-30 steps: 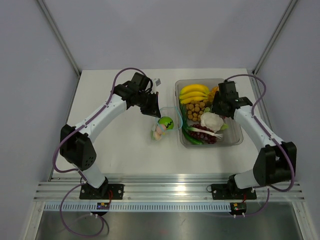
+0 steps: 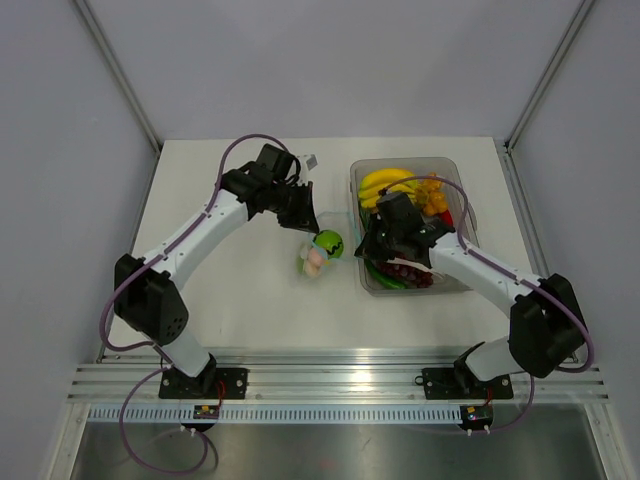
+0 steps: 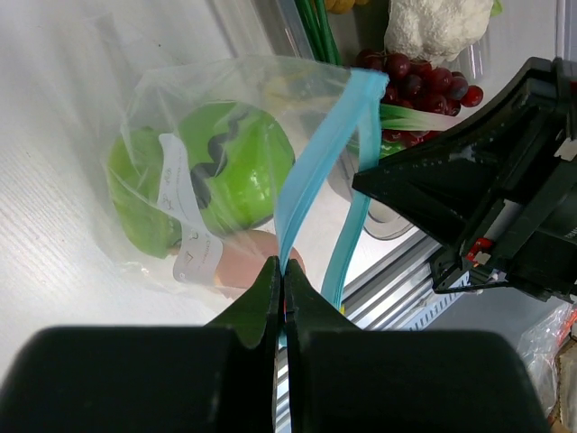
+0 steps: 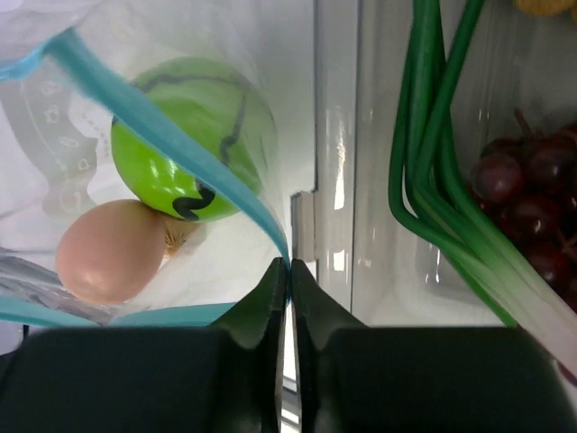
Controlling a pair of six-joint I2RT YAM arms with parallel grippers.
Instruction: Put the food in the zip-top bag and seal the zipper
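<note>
The clear zip top bag [image 3: 243, 86] with its light blue zipper edges lies mouth-open on the table. A round green item with dark wavy marks [image 4: 194, 135] and a brown, onion-like item [image 4: 113, 251] are inside it. My left gripper is shut on one blue edge of the bag's mouth. On the side towards the tray, my right gripper has its fingertips closed together on the other blue edge. Between the two grippers the mouth gapes. In the top view the right gripper [image 2: 362, 252] hangs above the tray's left rim.
A grey tray [image 2: 464, 285] right of the bag holds bananas [image 2: 385, 183], dark red grapes [image 3: 424, 86], green onions [image 4: 433, 135] and a white cauliflower [image 3: 437, 25]. The tray's wall runs close beside the bag. Left and front of the bag, the table is bare.
My right gripper has come left from the tray's far side to the bag's edge. The bag's mouth is drawn slightly narrower and its contents sit a little further left. The left arm has barely moved.
</note>
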